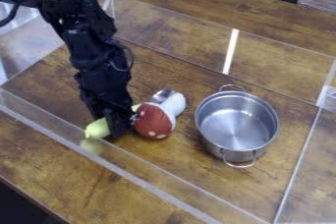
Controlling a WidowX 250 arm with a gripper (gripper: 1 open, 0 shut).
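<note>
My gripper (113, 120) reaches down low at the centre-left, shut on a pale yellow-green object (97, 130) that lies at the table surface and is partly hidden by the fingers. Just to its right sits a toy mushroom, with a red white-spotted cap and a white stem (171, 101) behind it. A steel pot (237, 125) with two handles stands further right, apart from them.
The wooden table (157, 179) is clear at the front and across the back. Transparent edges run along the near and right sides, and a white strip (231, 51) lies behind the pot.
</note>
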